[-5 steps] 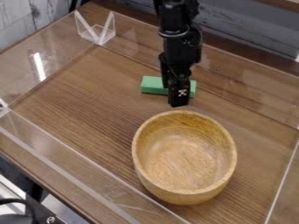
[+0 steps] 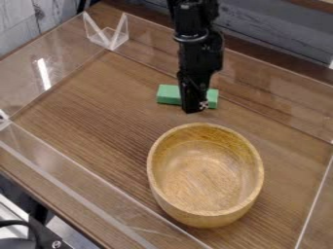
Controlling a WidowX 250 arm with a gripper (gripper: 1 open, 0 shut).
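Note:
The black robot arm reaches down from the top centre of the camera view, its gripper [image 2: 194,103] low over a green block [image 2: 169,93] that lies on the wooden table. The gripper's lower end overlaps the block's right part; whether it touches cannot be told. The fingers look close together, but small and dark.
A round wooden bowl [image 2: 205,199] sits in front, below the block. A clear acrylic V-shaped stand [image 2: 108,34] stands at the back left. A dark cable lies at the lower left. The table's right area is clear.
My gripper closed at the green block but missed it, and its fingers are now shut with nothing between them. The gripper has shifted slightly to the left and, compared with a second ago, sits a little higher over the block. The block and bowl look unmoved.

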